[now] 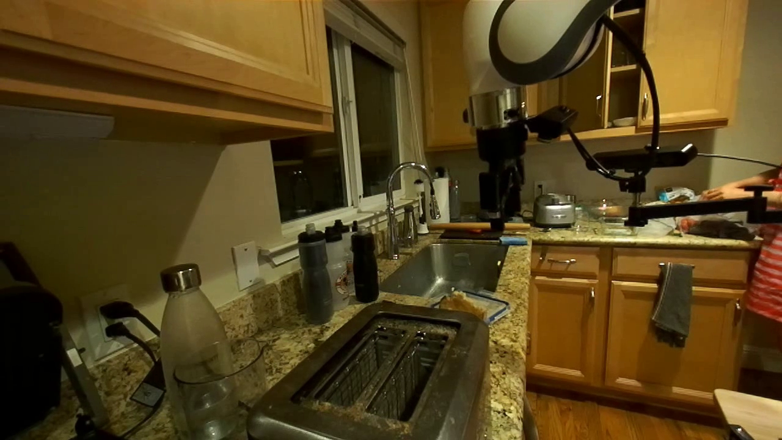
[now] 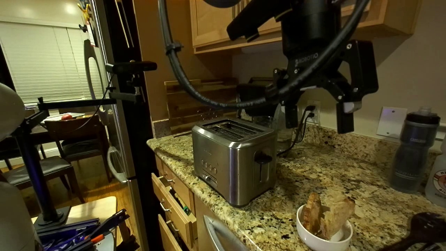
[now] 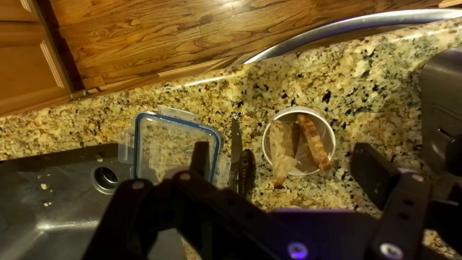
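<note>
My gripper (image 2: 318, 119) hangs open above the counter, its fingers wide apart and nothing between them. In the wrist view two pieces of bread (image 3: 315, 143) lean inside a white bowl (image 3: 299, 109), which appears below and between the spread fingertips. The same bowl (image 2: 322, 242) stands in front of the steel toaster (image 2: 234, 154) in exterior view 2, with the fingers well above it. From exterior view 1 the near toaster (image 1: 388, 366) has empty slots, and it hides most of the bowl.
A blue-rimmed clear lid or container (image 3: 177, 143) lies by the sink (image 3: 52, 195), with dark-handled utensils (image 3: 245, 169) between it and the bowl. Several bottles (image 1: 315, 275) line the wall beside the counter. The faucet (image 1: 390, 212) rises behind the sink.
</note>
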